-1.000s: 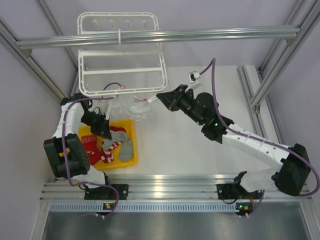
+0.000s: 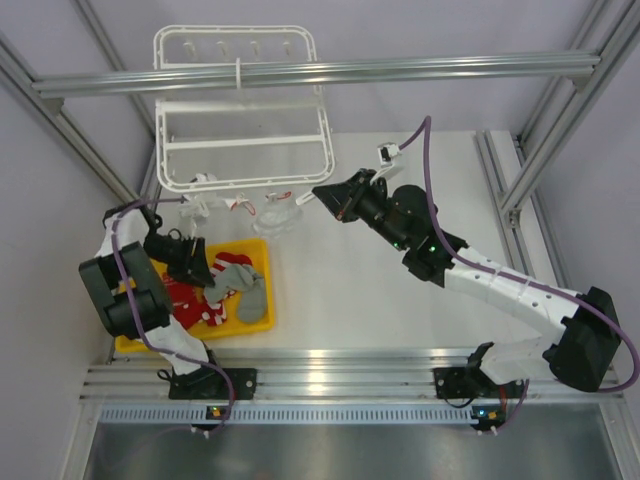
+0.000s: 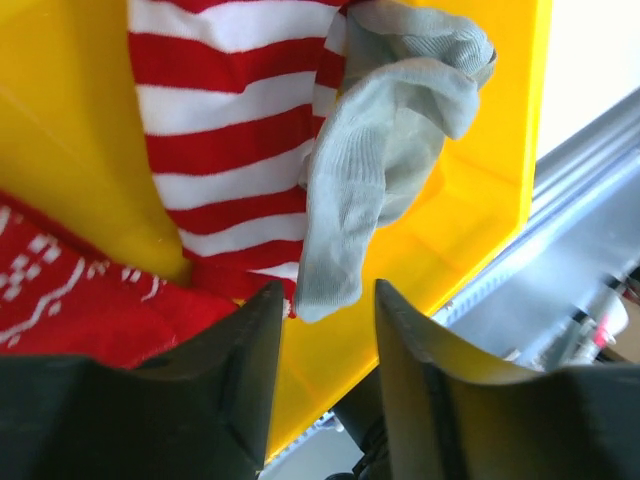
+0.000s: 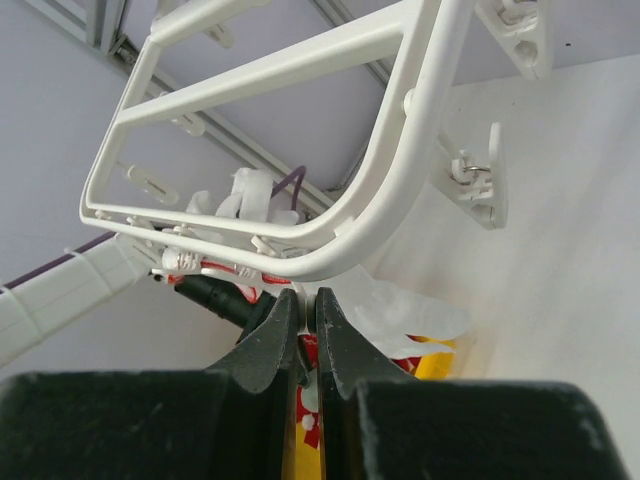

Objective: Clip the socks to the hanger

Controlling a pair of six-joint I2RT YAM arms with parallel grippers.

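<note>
The white hanger (image 2: 250,185) spans the upper left of the top view, clips along its near bar. At its right corner my right gripper is shut on a thin white part of the hanger. In the yellow bin (image 2: 262,312) lie a grey sock (image 3: 345,190), a red-and-white striped sock (image 3: 235,140) and a red patterned sock (image 3: 75,300). Over the bin my left gripper is part open; the grey sock's end shows between its fingertips in the left wrist view, loosely, and I cannot tell whether they touch it.
A metal rail (image 2: 400,70) crosses above the hanger. Transparent clips (image 2: 278,215) dangle below its near bar, between the arms. The white floor (image 2: 370,290) right of the bin is clear.
My left arm has shifted left and toward the front of the bin, its gripper lower over the socks. The right arm and the hanger look unmoved.
</note>
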